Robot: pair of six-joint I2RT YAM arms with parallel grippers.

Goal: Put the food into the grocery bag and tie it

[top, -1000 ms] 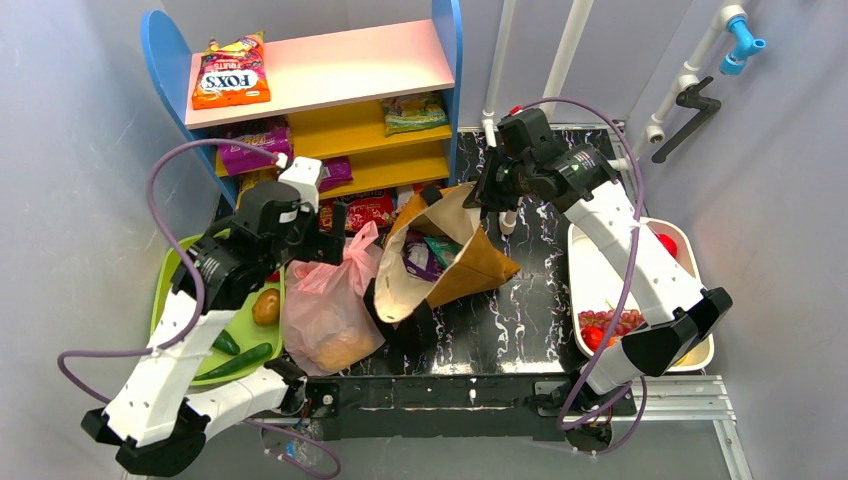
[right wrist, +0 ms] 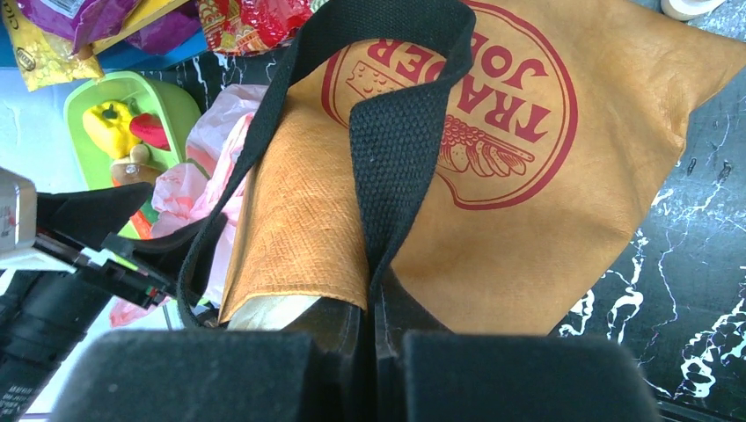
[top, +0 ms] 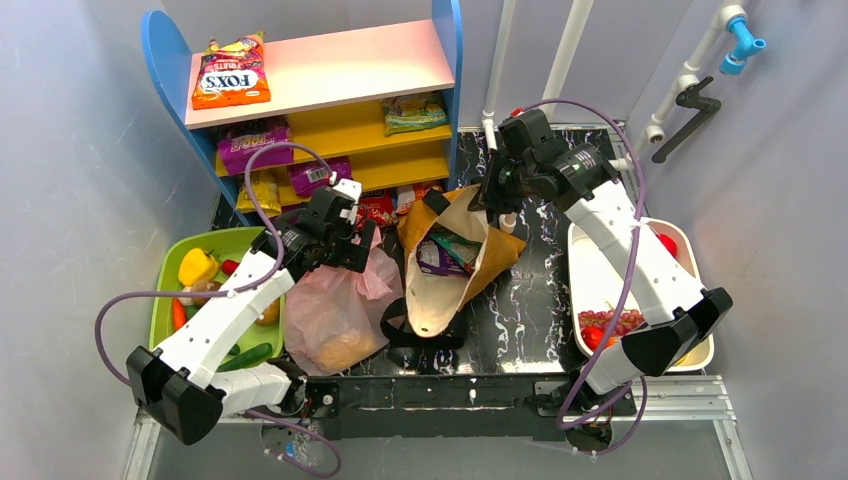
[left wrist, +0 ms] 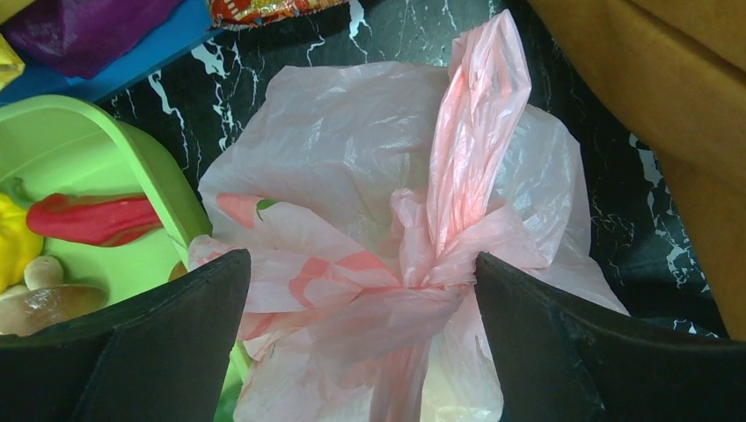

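Observation:
A pinkish plastic bag [top: 335,310] stands knotted at its top, one looped handle sticking up, with something pale inside. In the left wrist view its knot [left wrist: 431,286] lies between the spread fingers of my left gripper, the right finger [left wrist: 537,325] close against the plastic; contact is unclear. To its right sits the brown grocery bag [top: 500,255], its mouth gaping, with purple and green packets [top: 450,252] inside. My right gripper is closed on the brown bag's upper edge beside the black strap [right wrist: 400,158].
A green basket [top: 165,290] of vegetables is at left, partly under my left arm. Behind stands a shelf [top: 330,65] with snack packets. A white tray [top: 575,290] with grapes lies right. Black counter [top: 535,320] is free between brown bag and tray.
My left gripper has moved right and lower over the plastic bag, still spread. The brown bag's mouth has swung rightward since a second ago; my right arm looks unmoved.

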